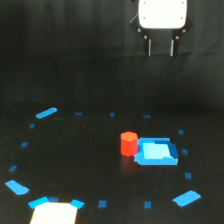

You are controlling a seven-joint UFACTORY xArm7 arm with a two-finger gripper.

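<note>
High at the top of the camera view hangs my white gripper [161, 53], its two thin fingers pointing down and apart with nothing between them. Well below it on the black surface stands a small red block [129, 144] with an angular outline. Close against its right side lies a blue tray [142, 161] with a white or pale blue middle [156, 151]. Whether block and tray touch, I cannot tell.
Small blue marks dot the black surface, with longer blue strips [46, 113] near its corners. A pale object [54, 213] is cut off by the bottom edge. Left of the block the surface is clear.
</note>
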